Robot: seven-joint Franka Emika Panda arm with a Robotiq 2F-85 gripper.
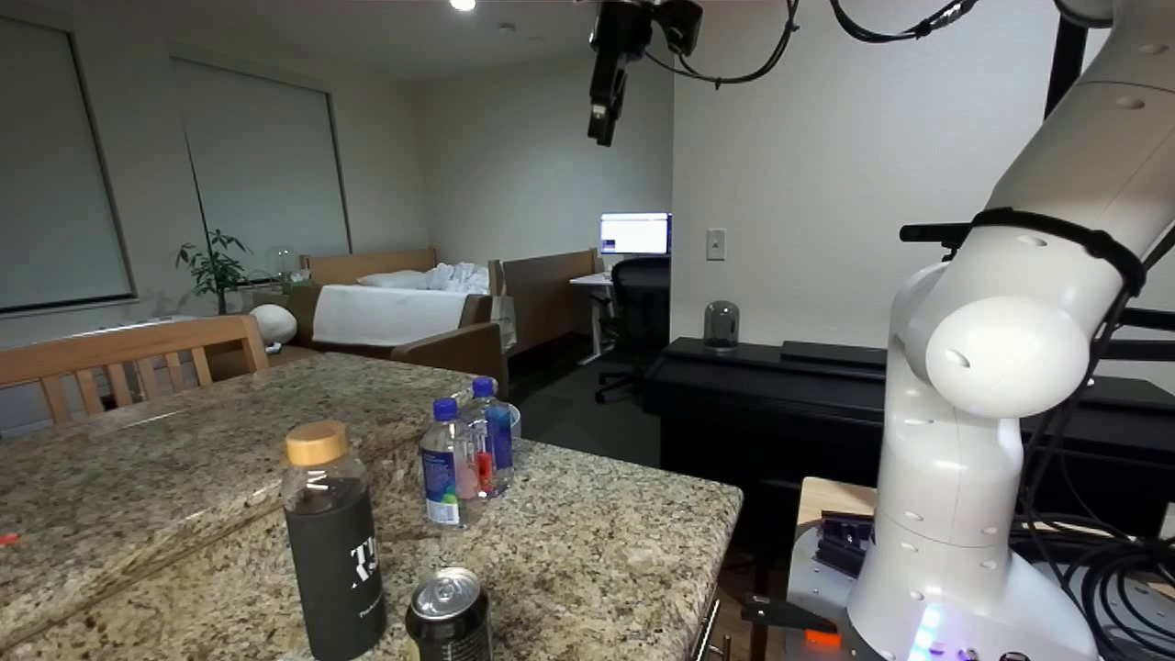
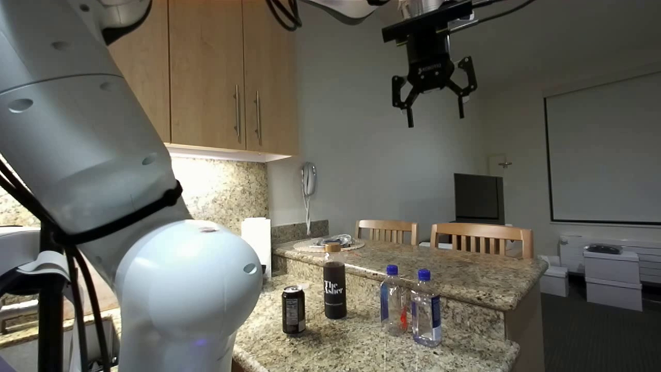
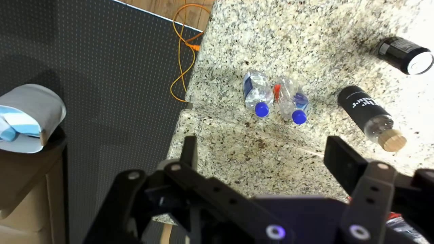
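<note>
My gripper [image 2: 436,121] hangs high over the counter, its fingers wide apart with nothing between them. Two clear plastic bottles with blue caps stand side by side on the lower granite counter: one bottle [image 2: 393,304], and beside it the other bottle [image 2: 427,316]. A dark bottle [image 2: 334,291] with a wooden cap stands near them, upright. Close to that is a black can [image 2: 294,310], also upright. From above, in the wrist view, the dark bottle [image 3: 363,107] and the can [image 3: 400,53] lie to the right of the two clear bottles.
A raised granite ledge [image 2: 446,269] runs behind the bottles, with a round mat [image 2: 308,246] and items on it. Wooden chairs [image 2: 482,235] stand beyond. The counter's end [image 1: 721,507] is bare. An orange cable [image 3: 179,61] shows below the edge.
</note>
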